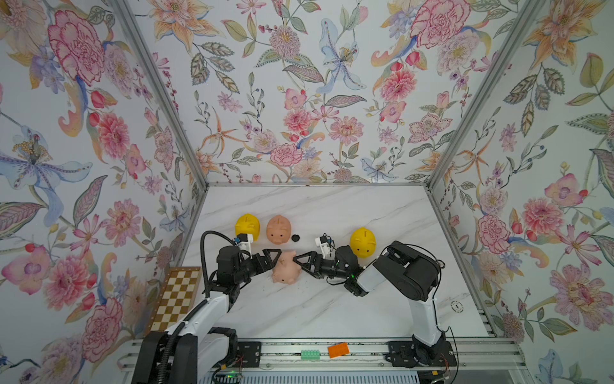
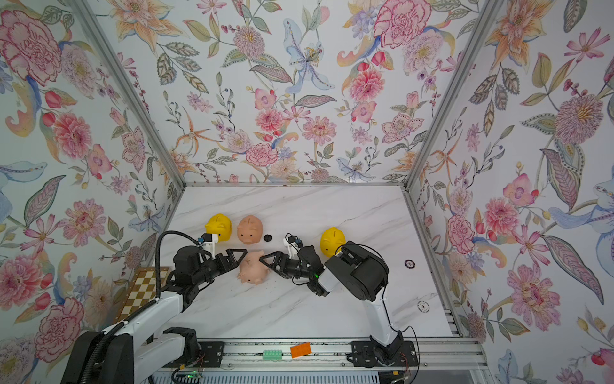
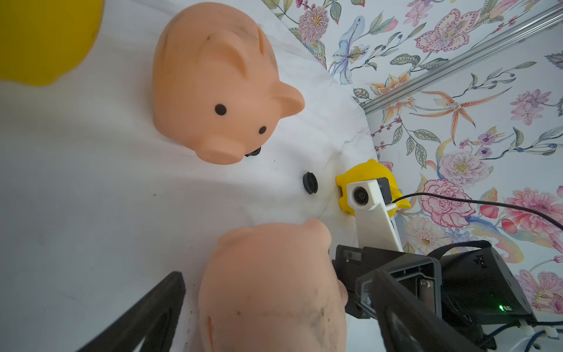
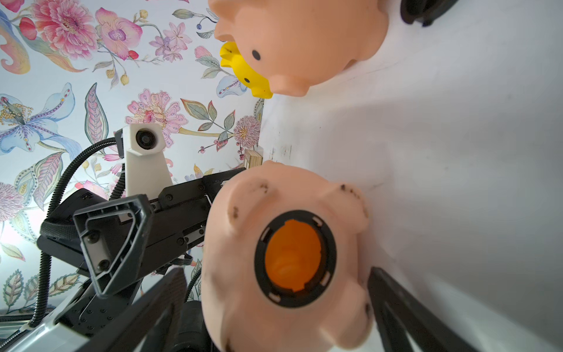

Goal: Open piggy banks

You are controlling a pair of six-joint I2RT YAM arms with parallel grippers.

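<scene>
A pink piggy bank (image 1: 285, 272) lies tipped over on the table between my two grippers. Its underside faces right; in the right wrist view a black ring (image 4: 295, 258) frames an open hole with orange inside. My left gripper (image 1: 274, 257) stands open at its back, fingers apart on either side. Opposite, at the underside, my right gripper (image 1: 298, 261) is open too, its fingers close to the body; contact cannot be made out. A black plug (image 3: 310, 182) rests on the table. Behind sits another pink piggy bank (image 3: 217, 88), upright.
Yellow piggy banks stand at the back left (image 1: 247, 226) and on the right (image 1: 362, 243), the latter close behind my right arm. A checkered board (image 1: 176, 297) lies at the left edge. The table's front is clear.
</scene>
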